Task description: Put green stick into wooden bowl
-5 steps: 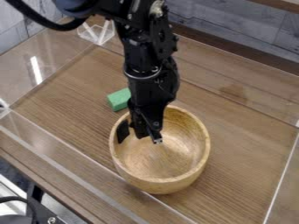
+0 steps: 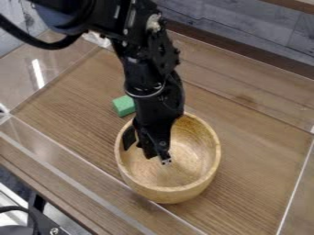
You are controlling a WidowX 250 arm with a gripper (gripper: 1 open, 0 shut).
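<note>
The wooden bowl (image 2: 201, 165) stands in the front middle of the table. My gripper (image 2: 159, 155) points down into it from above, its dark fingertips over the left part of the inside. The gripper is open, with nothing seen held in it. Behind the bowl's left rim lies the green stick (image 2: 123, 106), a short pale green piece on the table, outside the bowl and away from the fingers. Part of its right side is covered by the arm.
Bare wooden table (image 2: 263, 138) spreads to the right of the bowl, and more free room lies at the left. A grey plank wall (image 2: 252, 29) closes off the back. Dark cables show at the lower left corner.
The arm has come lower and closer, so the gripper sits deeper over the bowl. The bowl and the green stick have stayed where they were.
</note>
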